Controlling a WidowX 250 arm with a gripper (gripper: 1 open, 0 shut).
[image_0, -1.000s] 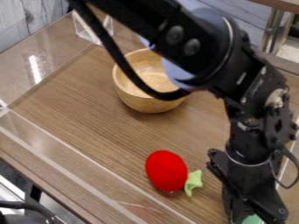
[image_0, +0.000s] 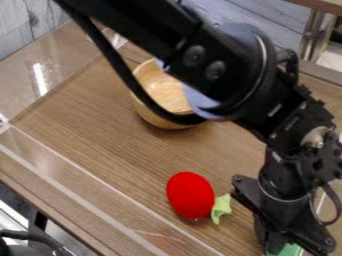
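Note:
My gripper (image_0: 274, 225) is at the lower right of the camera view, pointing down at the table. It looks shut; a small green thing (image_0: 287, 250) shows just beneath its fingertips, partly hidden by them. Left of the gripper lies a red round object (image_0: 189, 194) with a pale green piece (image_0: 221, 208) at its right side. A wooden bowl (image_0: 154, 105) sits behind, partly covered by my arm.
The wooden table (image_0: 94, 130) is clear on the left, with clear strips (image_0: 74, 170) along its near left part. A dark cable lies at the bottom left, beyond the table's edge.
My gripper and arm have lowered slightly over the last second. The red object and the bowl have stayed in place.

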